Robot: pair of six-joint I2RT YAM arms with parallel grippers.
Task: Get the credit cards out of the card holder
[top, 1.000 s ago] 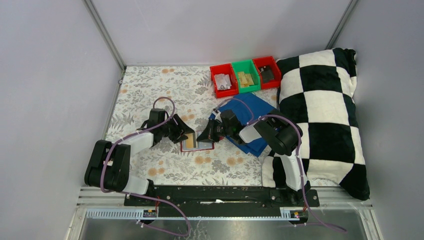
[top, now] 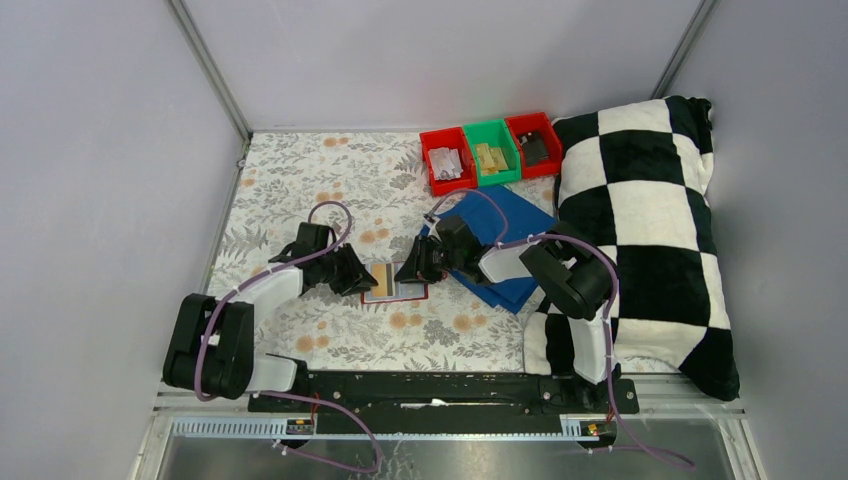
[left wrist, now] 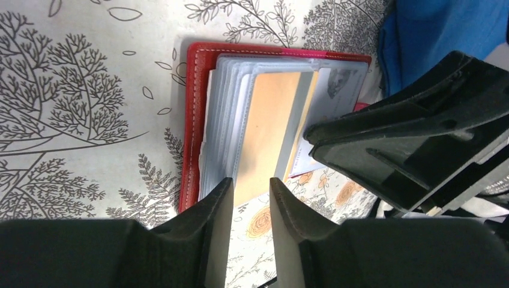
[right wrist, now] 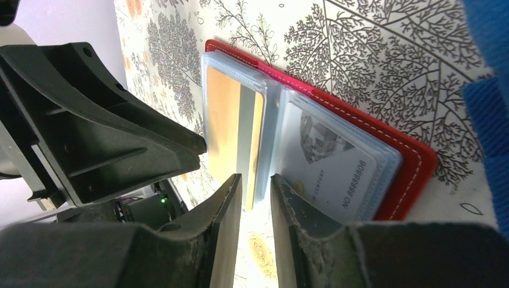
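Observation:
The red card holder point(top: 395, 300) lies opened flat on the table, its clear plastic sleeves facing up. A yellow-orange card point(left wrist: 273, 123) with a grey stripe is in the thick left stack of sleeves. On the right half, a pale card point(right wrist: 327, 159) with a grey picture and printed digits sits in its sleeve. My left gripper is over the left stack, a narrow gap between its fingers and nothing visible held. Above the fold and right half, my right gripper is slightly open, also with nothing seen in its gap. Whether the fingertips touch the sleeves, I cannot tell.
Two red bins point(top: 432, 182) and a green bin point(top: 490, 134) with small items stand at the back. Blue cloth point(top: 520, 225) lies under the right arm, beside a black-and-white checkered cushion point(top: 640, 240). Table space in front of the holder is free.
The left gripper's fingers, wide apart before, have come closer together over the holder's left half. The right gripper has barely moved. The holder stays in place.

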